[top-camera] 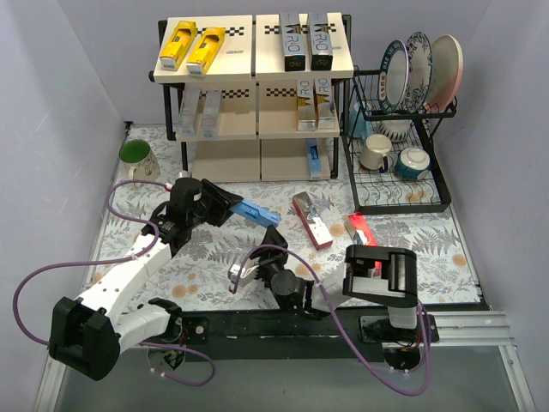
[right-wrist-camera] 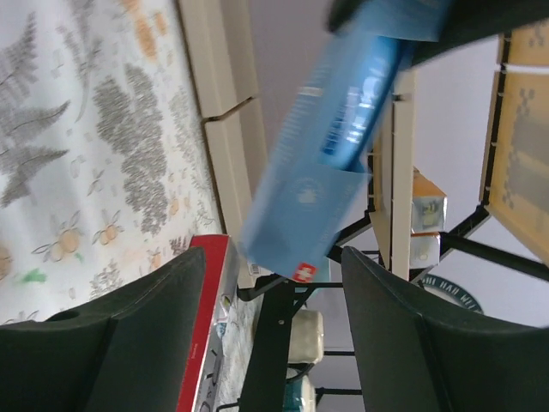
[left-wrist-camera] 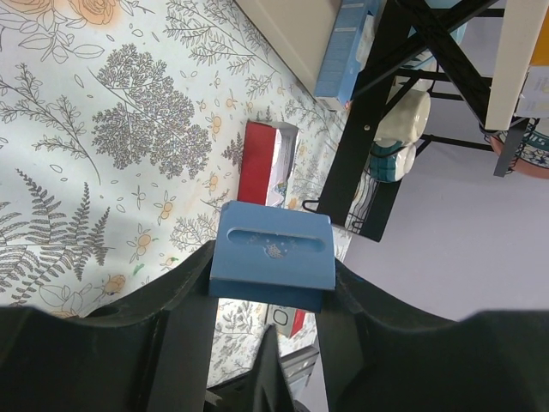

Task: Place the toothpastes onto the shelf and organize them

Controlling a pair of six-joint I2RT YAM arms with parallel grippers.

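A blue toothpaste box (top-camera: 256,215) is held above the table by my left gripper (top-camera: 226,202), shut on its end; in the left wrist view it fills the fingers (left-wrist-camera: 273,257). My right gripper (top-camera: 271,245) is just below the box's free end; in the right wrist view its fingers are parted beneath the blurred box (right-wrist-camera: 304,206). A red box (top-camera: 313,219) and another red box (top-camera: 360,230) lie on the table. On the shelf (top-camera: 225,161), yellow and black boxes top it, pale boxes fill the middle, and one blue box (top-camera: 313,157) sits at the bottom right.
A green mug (top-camera: 137,161) stands at the left. A dish rack (top-camera: 403,206) with plates and mugs stands at the right. The bottom shelf's left part is empty, and the table before it is mostly clear.
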